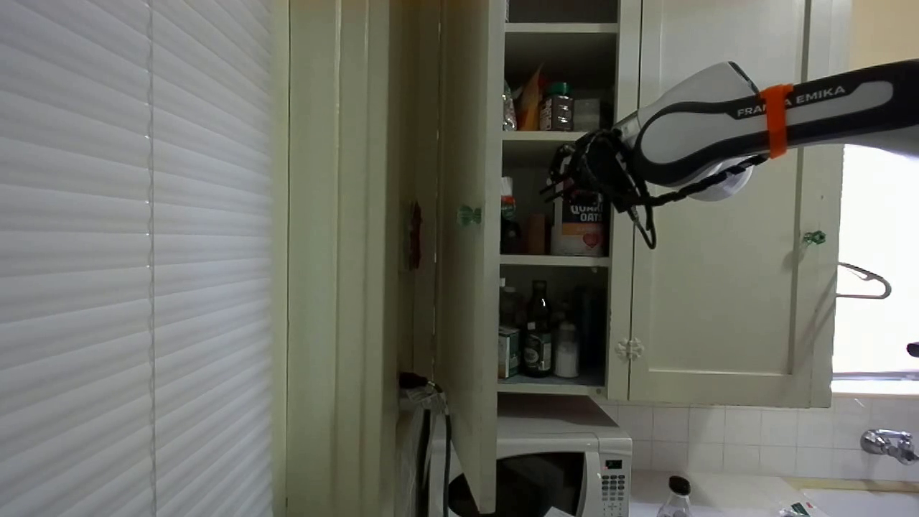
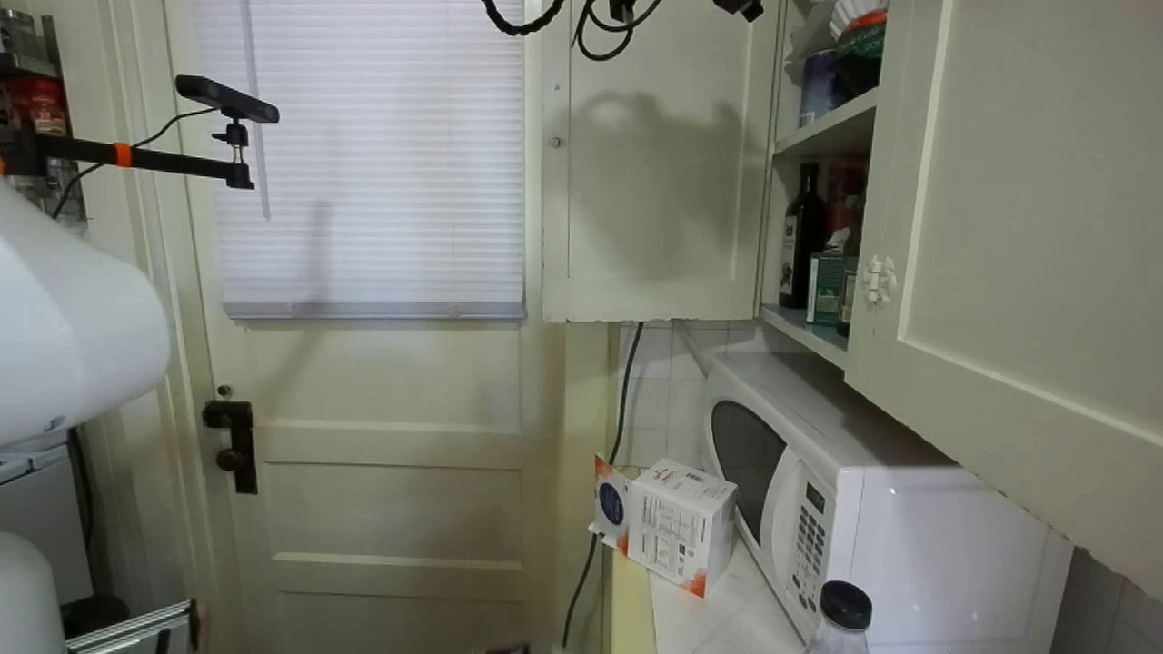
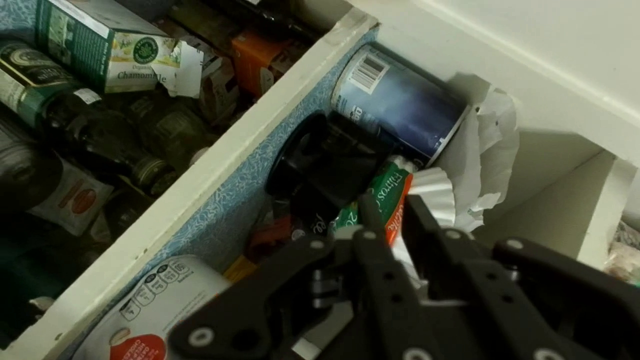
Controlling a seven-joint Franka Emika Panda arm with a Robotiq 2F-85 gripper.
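Observation:
In exterior view 1 my gripper hangs at the middle shelf of the open cupboard, in front of an oats canister. From the wrist, the two fingers stand a narrow gap apart. Behind that gap appears a green and red coffee-filter packet; contact with it cannot be made out. No box hangs from the gripper. A white box with orange edges is tilted beside the microwave's front, low over the counter, with a flap out to its left. Whether it rests there is unclear.
Around the packet are a black container, a blue can and white paper filters. Bottles and a chamomile box crowd the shelf below. The open cupboard door borders the left side. A microwave stands underneath.

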